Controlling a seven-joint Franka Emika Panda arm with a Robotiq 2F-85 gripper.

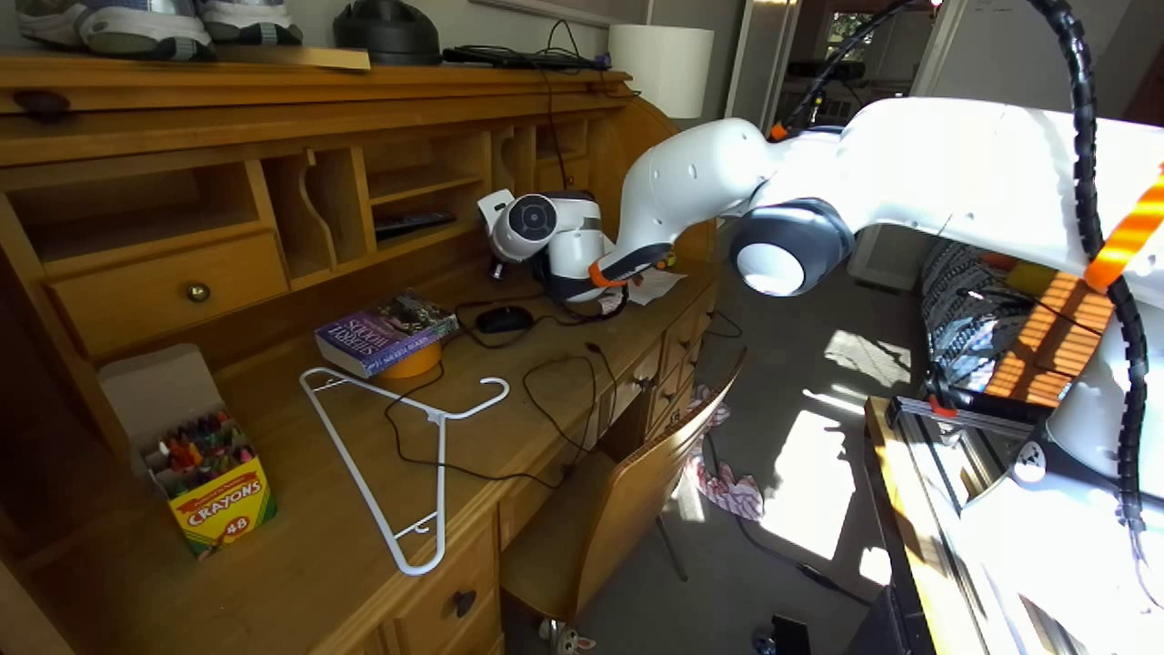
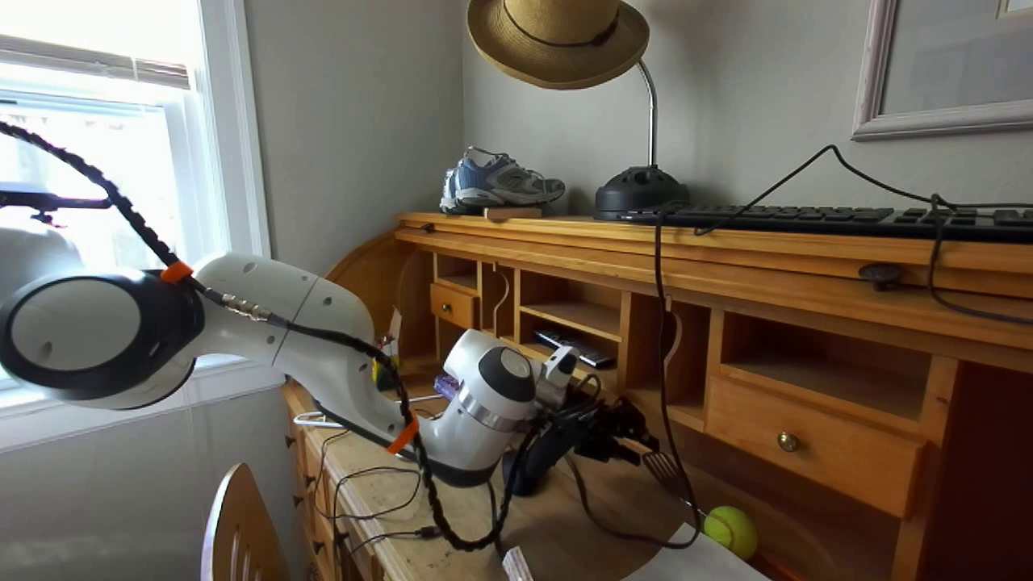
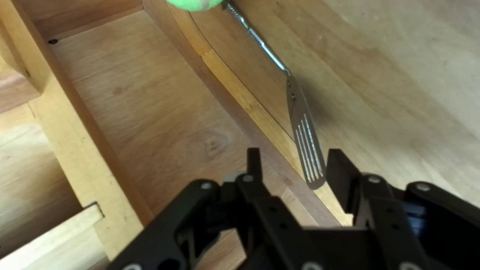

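In the wrist view my gripper is open, its two dark fingers well apart. A metal slotted spatula (image 3: 306, 135) lies ahead, the end of its head in the gap, close to the right finger; whether they touch I cannot tell. From that head the thin handle runs up to a green tennis ball (image 3: 193, 3). In exterior view 2 the gripper (image 2: 643, 440) hangs low in front of the desk's cubbies, with the slotted head (image 2: 663, 469) just beyond its fingertips. Exterior view 1 shows the wrist, but the fingers are hidden there.
Cubbies and a small drawer (image 2: 815, 444) line the desk's back. A dark cable (image 2: 662, 329) hangs close to the gripper. White paper (image 2: 692, 562) lies near the ball. Farther along the desk are a white hanger (image 1: 441, 469), a book (image 1: 382, 333), a mouse (image 1: 504, 318) and a crayon box (image 1: 224, 508).
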